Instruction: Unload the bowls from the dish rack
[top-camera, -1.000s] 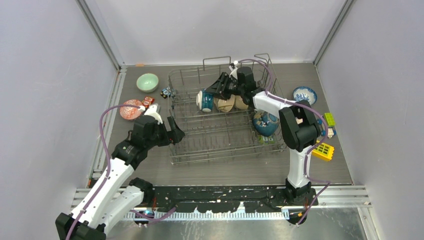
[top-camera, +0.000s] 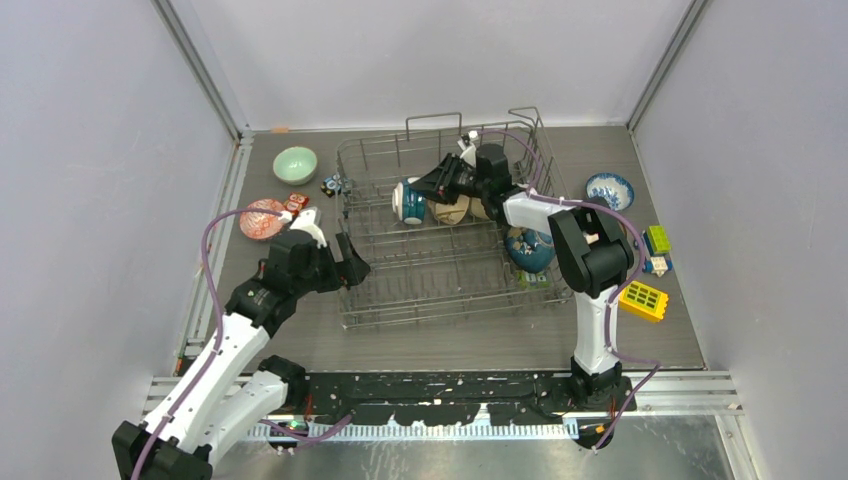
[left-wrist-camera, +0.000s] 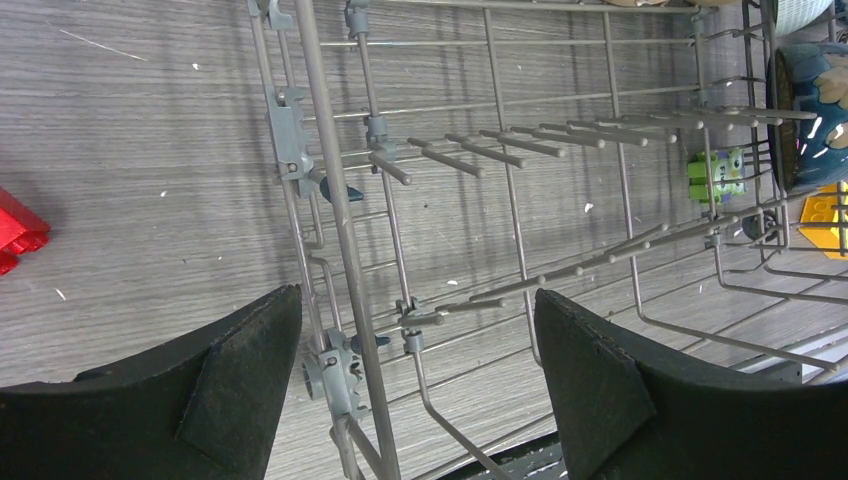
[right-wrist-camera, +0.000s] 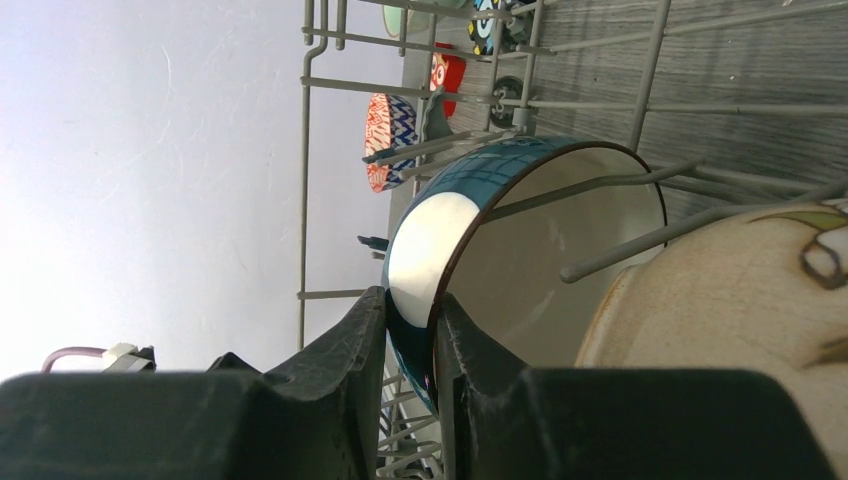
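A wire dish rack covers the middle of the table. On its left-centre part a teal and white bowl stands on its side among the tines. My right gripper is shut on the rim of that teal bowl. Just right of it rests a beige bowl, partly under the arm in the top view. A blue bowl with flowers leans at the rack's right side. Over the rack's left edge my left gripper hangs open, only rack wires showing between its fingers.
Left of the rack sit a green bowl and a red patterned bowl. A blue and white bowl and a yellow block lie to its right. The table strip in front of the rack is bare.
The right arm has shifted slightly, its elbow a touch to the left, while its gripper stays at the teal bowl. My left arm and the bowls look unmoved.
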